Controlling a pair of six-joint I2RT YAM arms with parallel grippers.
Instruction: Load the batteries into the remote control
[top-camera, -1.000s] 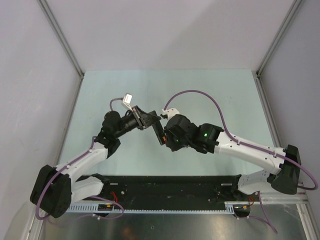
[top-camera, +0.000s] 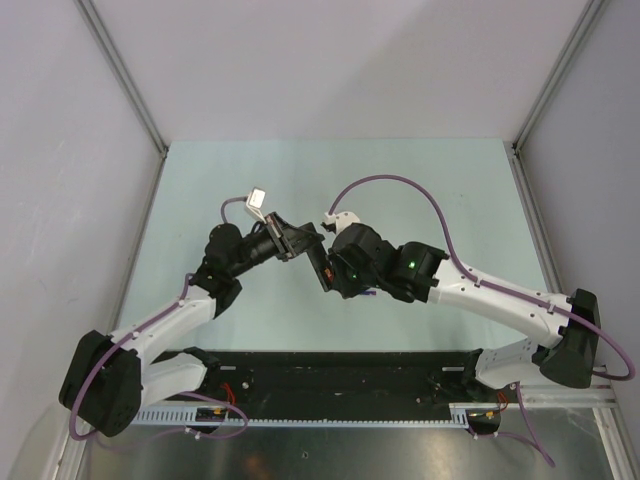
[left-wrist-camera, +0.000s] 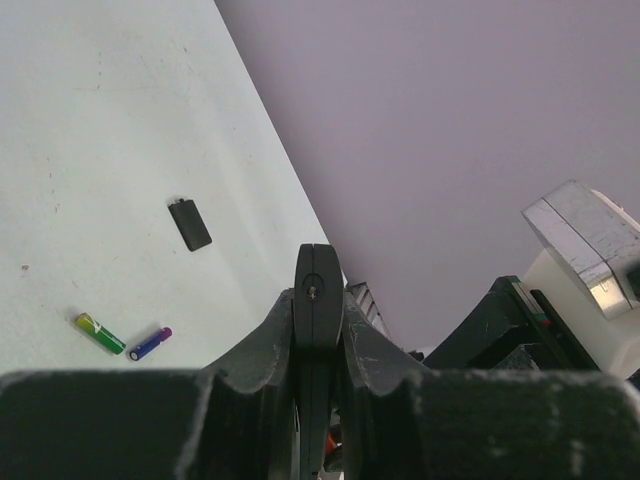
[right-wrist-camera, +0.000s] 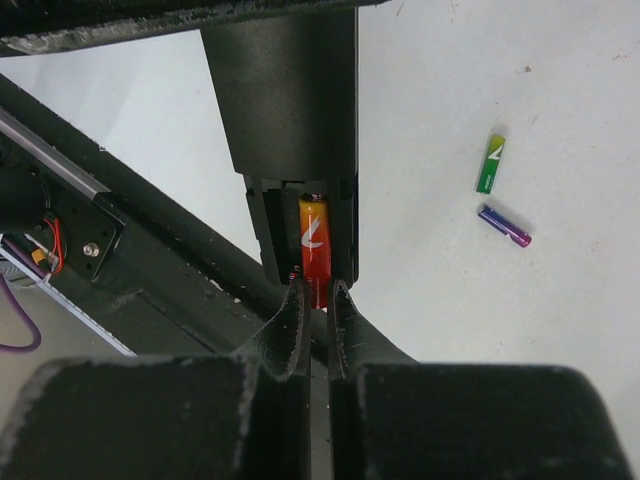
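Observation:
The black remote control (top-camera: 318, 262) is held up off the table, with my left gripper (top-camera: 300, 240) shut on its upper end. In the right wrist view the remote (right-wrist-camera: 285, 95) shows its opened battery bay facing me. A red and orange battery (right-wrist-camera: 315, 240) lies along that bay. My right gripper is closed at the battery's lower end, fingertips touching it. Whether the battery is fully seated cannot be seen. On the table lie a green battery (right-wrist-camera: 491, 164) and a purple battery (right-wrist-camera: 504, 226), close together.
A small black cover (left-wrist-camera: 190, 224) rests flat on the table in the left wrist view, apart from the batteries. Most of the pale tabletop (top-camera: 420, 180) is bare. The arms' dark base rail (top-camera: 330, 390) runs along the near edge.
My right gripper has shifted very slightly at the remote's lower end. The left arm and the remote look almost still.

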